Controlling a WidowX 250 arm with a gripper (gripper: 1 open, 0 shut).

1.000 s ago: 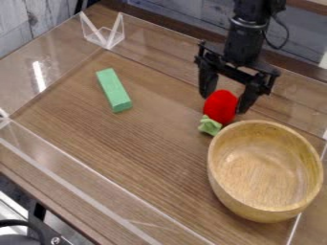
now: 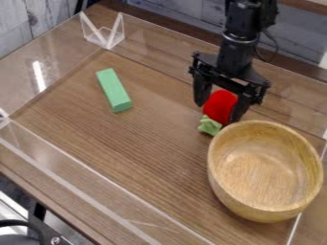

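Note:
My gripper [image 2: 230,88] is open, its black fingers spread around a red object [image 2: 223,106] with a green top [image 2: 211,124], which lies on the wooden surface at centre right. A large round wooden bowl [image 2: 261,169] sits just in front of it, to the lower right.
A green block [image 2: 114,90] lies at the left. A clear plastic V-shaped object [image 2: 102,26] is at the upper left. The middle and lower left of the wooden surface [image 2: 115,172] are clear.
The gripper has come slightly toward the camera and lower, around the red object. The other things look essentially unmoved.

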